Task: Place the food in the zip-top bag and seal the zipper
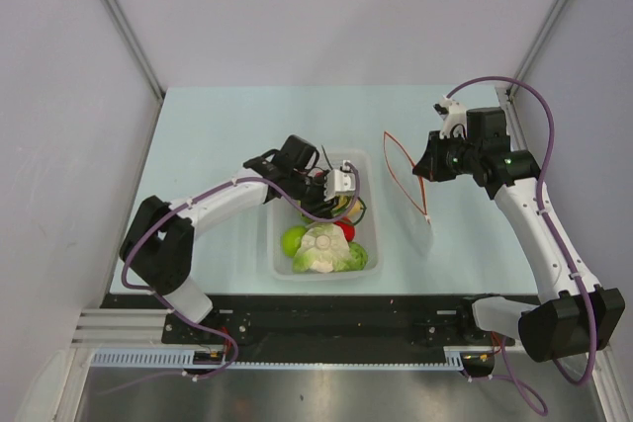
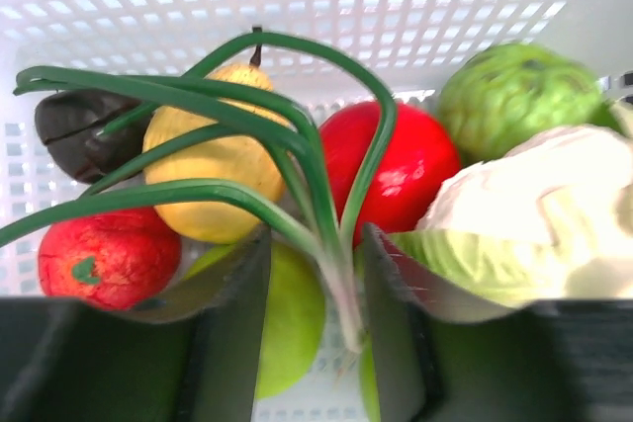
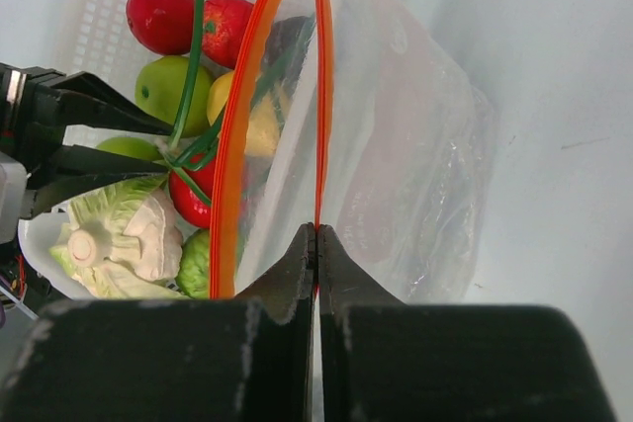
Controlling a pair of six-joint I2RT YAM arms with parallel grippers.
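Note:
A white basket [image 1: 275, 264] holds toy produce, among it a cauliflower [image 2: 524, 195], red tomato [image 2: 396, 155] and green onions [image 2: 267, 127]. My left gripper is down in the basket, part open around the white lower stalk of the onions; whether it grips it is unclear. My right gripper is shut on the orange zipper edge of the clear bag [image 3: 406, 165], which hangs open beside the basket [image 1: 425, 226].
The table [image 1: 208, 116] is clear behind the basket and at the left. Its front edge runs below both the basket and the bag.

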